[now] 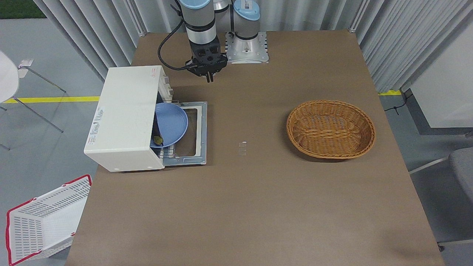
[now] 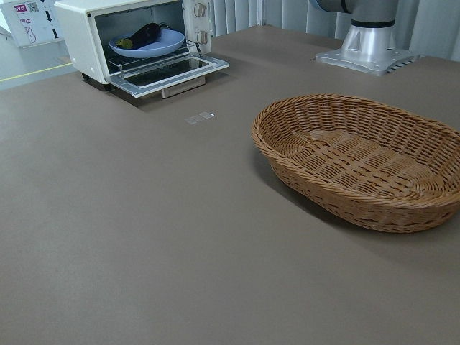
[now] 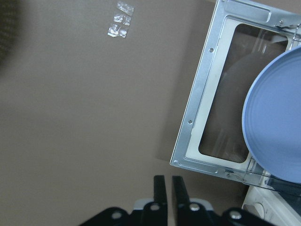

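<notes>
A white toaster oven (image 1: pixel 119 115) lies at the left of the table, its glass door (image 2: pixel 169 75) folded down. A blue plate (image 3: pixel 277 117) rests on the rack at the opening, with a dark eggplant (image 2: pixel 147 36) on it, partly inside the oven. My gripper (image 1: pixel 209 77) hangs behind the open door, above the table; in the wrist view its two fingertips (image 3: pixel 160 186) point toward the door's edge, with a narrow gap between them and nothing seen held.
An oval wicker basket (image 1: pixel 330 128) stands on the right half of the table (image 1: pixel 266 208). Small clear tape pieces (image 1: pixel 242 148) lie between oven and basket. The front of the table is clear. A white crate (image 1: pixel 44 221) is off the table at lower left.
</notes>
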